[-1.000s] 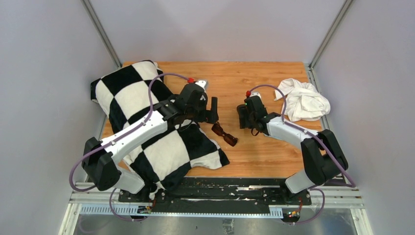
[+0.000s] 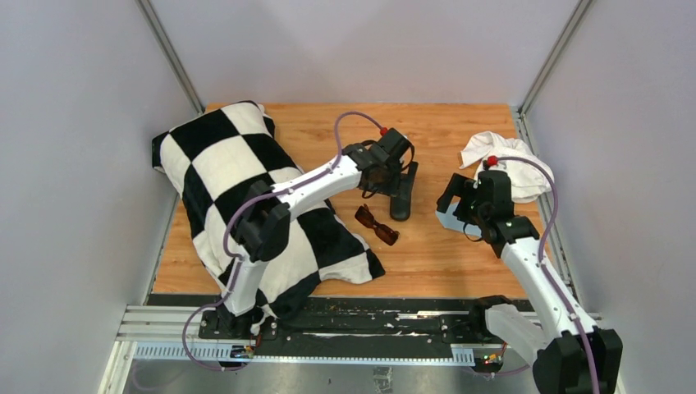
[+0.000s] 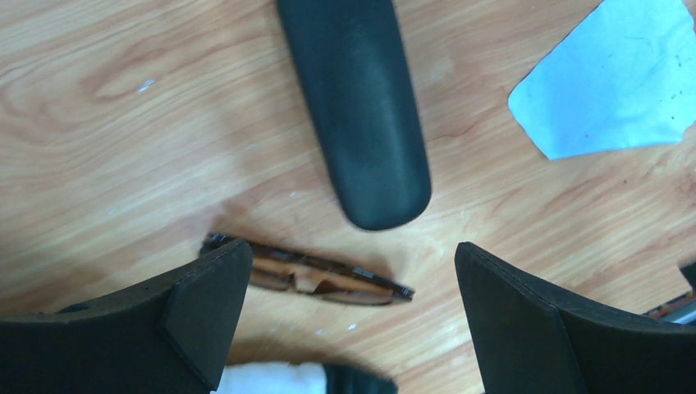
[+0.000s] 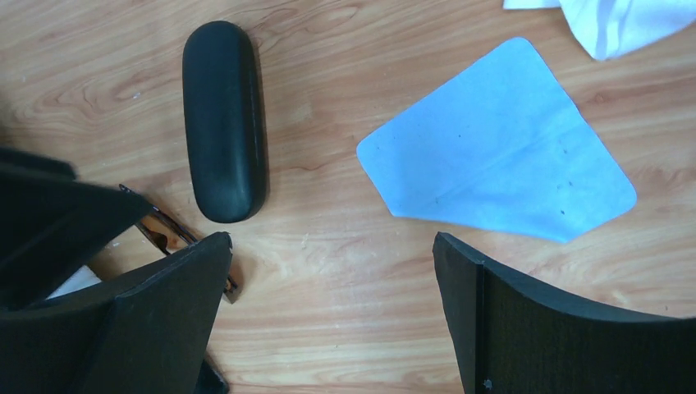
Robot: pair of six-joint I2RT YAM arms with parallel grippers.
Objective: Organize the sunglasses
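Brown sunglasses lie on the wooden table, front-left of a closed black case. My left gripper hangs open above the case area, nothing between its fingers; in the top view it partly hides the case. My right gripper is open and empty, over the right side of the table near a light blue cloth, with the case and sunglasses to the left in its wrist view.
A black-and-white checkered cloth covers the table's left side. A crumpled white cloth lies at the right back. The back middle and front right of the table are clear.
My left arm has reached right, over the case. My right arm has pulled away from the case to the right, uncovering its front end. The sunglasses have not moved.
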